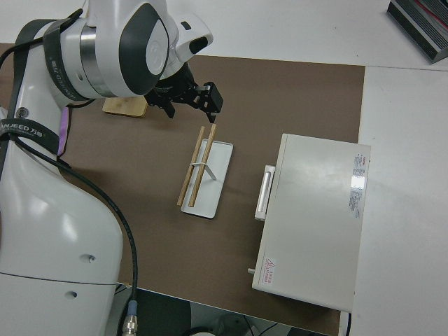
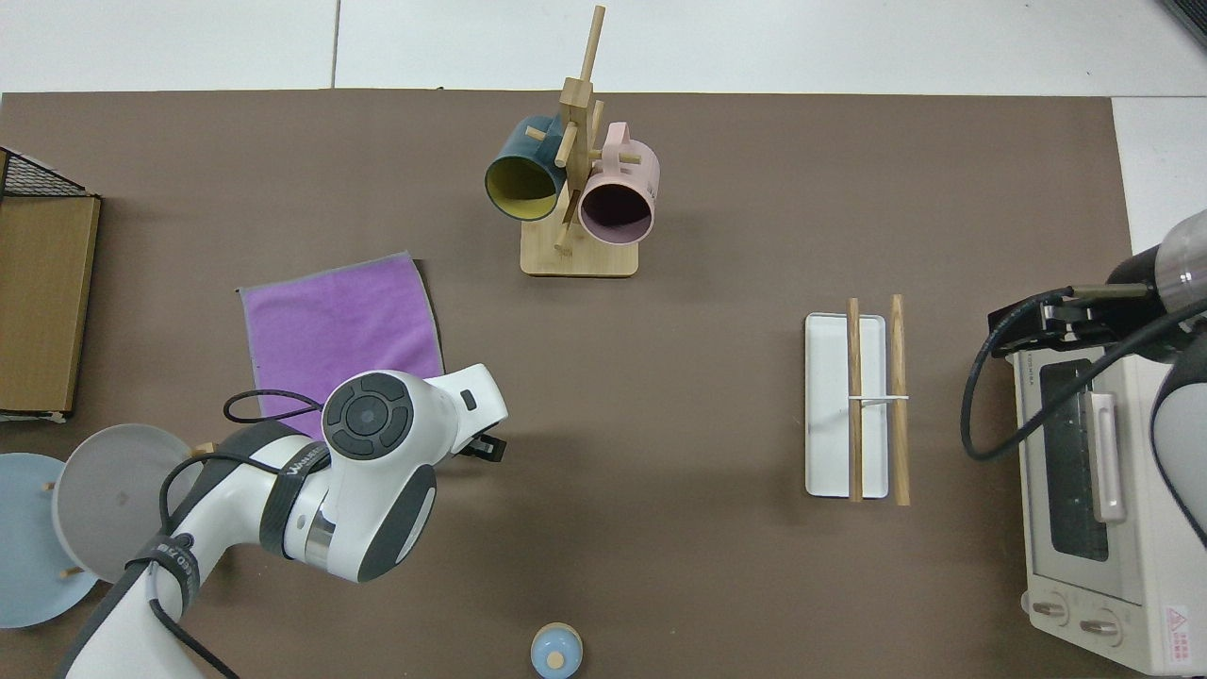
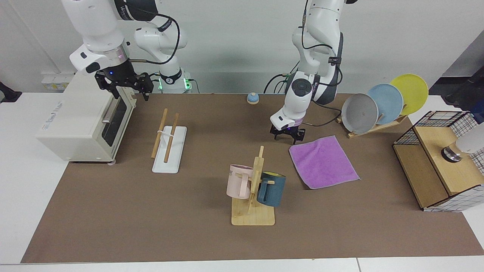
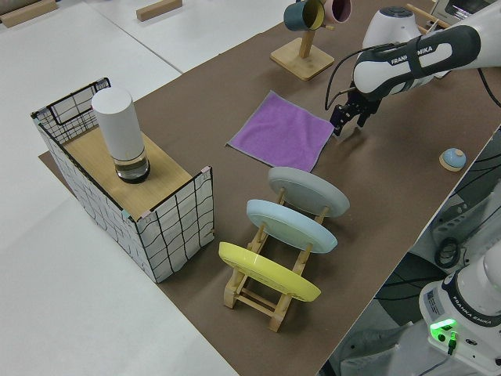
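My left arm's gripper (image 3: 287,134) hangs low over the mat beside the purple cloth (image 2: 339,317), at the lower left in the top view; its fingers are small and dark. My right gripper (image 1: 204,105) hovers high near the white oven (image 2: 1120,509), to the right of the white tray with two wooden rods (image 2: 826,407). I cannot make out either finger's state clearly.
A mug tree (image 2: 577,260) holds a blue mug (image 2: 518,181) and a pink mug (image 2: 619,209). Coloured plates (image 4: 270,270) stand in a rack; a wire-sided wooden shelf (image 2: 45,306) is at left. A small blue object (image 2: 555,651) lies near the front edge.
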